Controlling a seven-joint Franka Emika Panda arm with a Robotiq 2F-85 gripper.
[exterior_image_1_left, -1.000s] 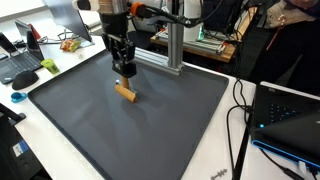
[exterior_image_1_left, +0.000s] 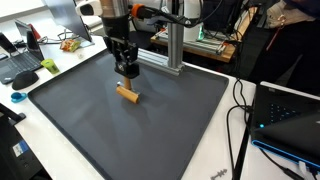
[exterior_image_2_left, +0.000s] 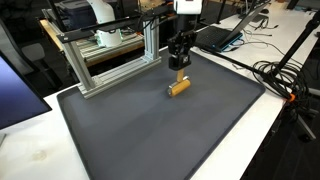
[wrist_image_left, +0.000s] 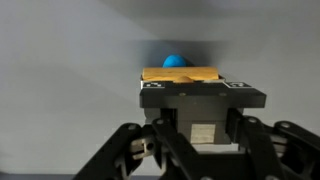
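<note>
A small wooden block (exterior_image_2_left: 181, 75) stands upright between the fingers of my gripper (exterior_image_1_left: 127, 75), which is shut on it. In the wrist view, a pale end of the block (wrist_image_left: 203, 133) shows between the fingers. Below it, an orange-brown wooden cylinder (exterior_image_1_left: 127, 95) lies on its side on the dark mat. In exterior view 2 the cylinder (exterior_image_2_left: 180, 88) sits just under the block; whether they touch I cannot tell. Something round and blue (wrist_image_left: 175, 61) shows beside the cylinder in the wrist view.
The dark grey mat (exterior_image_1_left: 150, 130) is otherwise bare around the cylinder, with wide free room in front. A metal frame (exterior_image_2_left: 110, 72) borders its back side. A yellow-green object (exterior_image_1_left: 49, 65) and a monitor-like black device (exterior_image_1_left: 285, 120) stand off the mat.
My gripper has shifted slightly to the right in exterior view 1, with the block still in it. The cylinder has shifted slightly to the right along with it.
</note>
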